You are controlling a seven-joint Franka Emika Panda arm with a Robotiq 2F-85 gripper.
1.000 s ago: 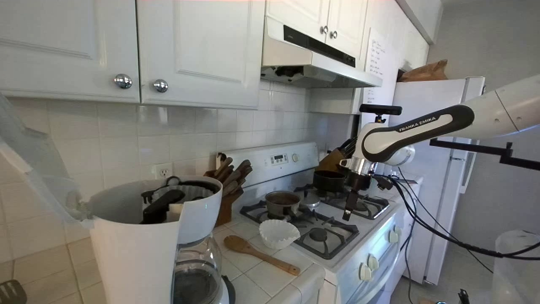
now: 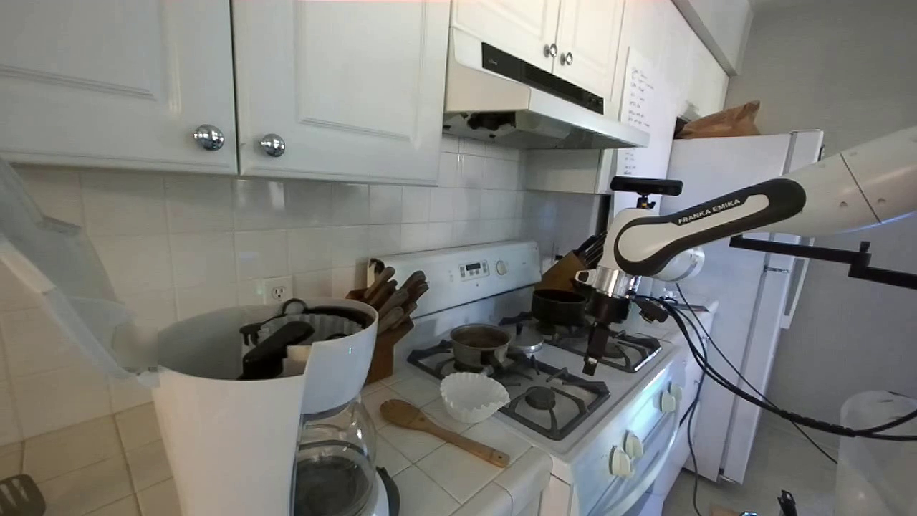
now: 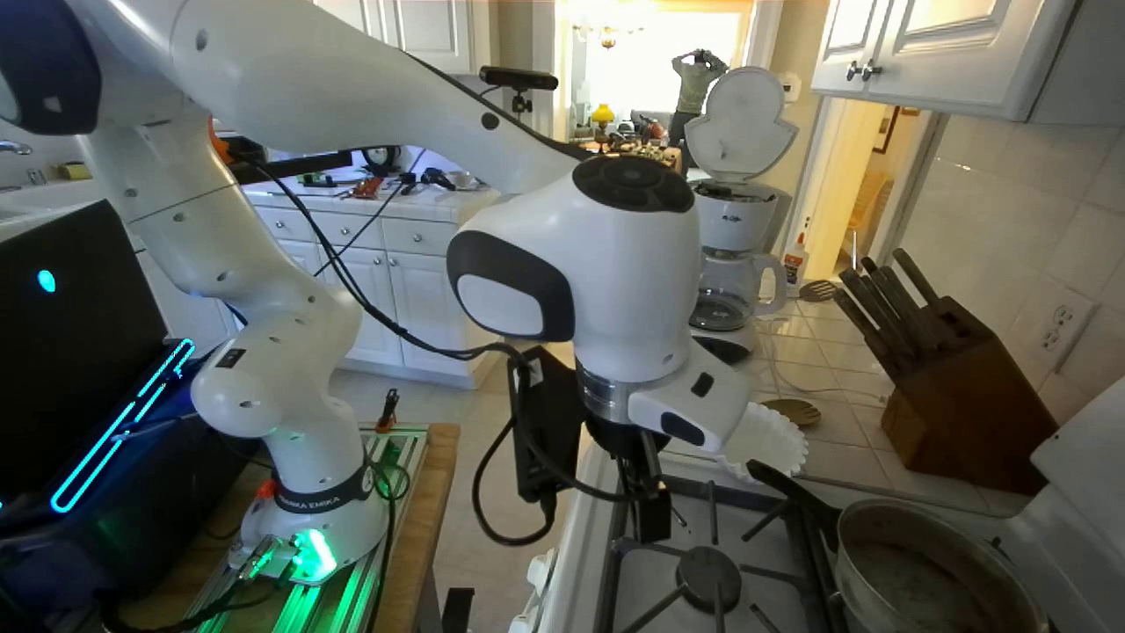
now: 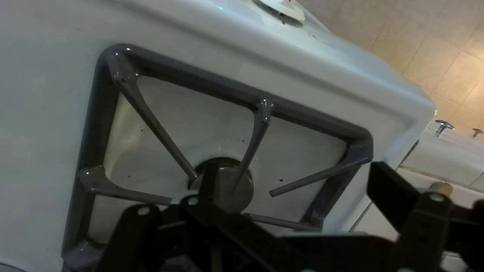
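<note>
My gripper (image 2: 592,365) points down above the front burner area of the white stove. In the wrist view its two dark fingers (image 4: 393,192) stand wide apart, and the stovetop, burner grate (image 4: 313,113), a stove knob and floor tiles show beyond them. A white paper coffee filter (image 2: 473,396) rests at the counter's edge beside the stove, well apart from the gripper. The white coffee maker (image 2: 228,413) has its lid (image 3: 743,125) raised. Inside its top, a pleated rim and a black handled part (image 2: 273,351) are visible. Its glass carafe (image 2: 337,456) sits below.
A wooden spoon (image 2: 443,431) lies on the counter near the filter. One pot (image 2: 479,345) stands on a back burner, with its handle toward the filter. A knife block (image 3: 954,396) stands against the tiled wall. Overhead juts the range hood (image 2: 550,107).
</note>
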